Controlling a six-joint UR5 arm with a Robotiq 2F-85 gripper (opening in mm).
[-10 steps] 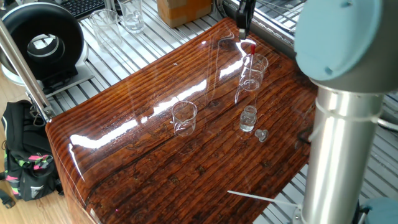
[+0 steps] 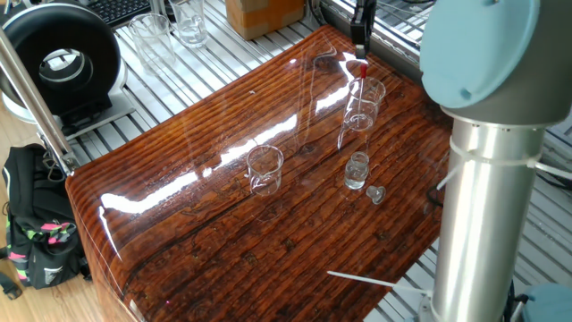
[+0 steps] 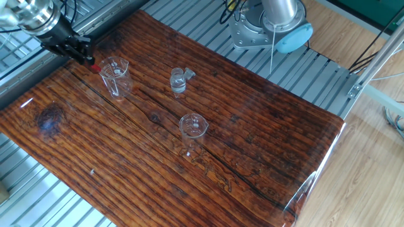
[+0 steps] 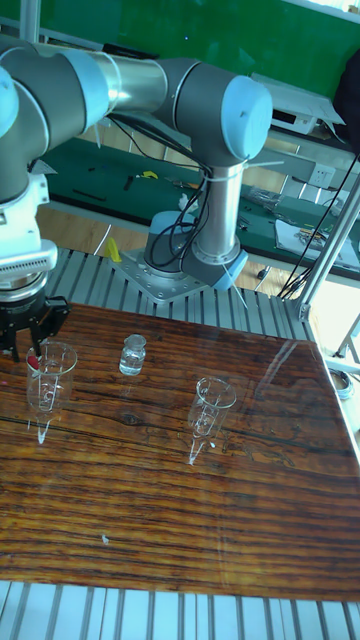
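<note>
A glass dropper with a red bulb (image 2: 364,70) leans in the far beaker (image 2: 361,114), its bulb above the rim. My black gripper (image 2: 361,55) is right at that bulb; in exterior view 3 the gripper (image 4: 26,350) shows its fingers spread, with the red bulb (image 4: 33,363) close to their tips. Whether they touch it cannot be told. On the table's middle stands a second clear beaker (image 3: 193,129). Between the beakers, off to the robot base's side, is a small glass bottle (image 3: 178,82) holding clear liquid, and its glass stopper (image 2: 375,194) lies beside it.
The glossy brown wooden table (image 2: 206,241) is mostly bare away from the glassware. More glass beakers (image 2: 154,43) and a cardboard box (image 2: 264,16) stand on the slatted surface behind it. A white cable tie (image 2: 375,281) sticks out from the arm over the table's edge.
In exterior view 1 my gripper has shifted slightly right and lower, closer to the red bulb. The arm has moved a little left. The glassware has stayed where it was.
</note>
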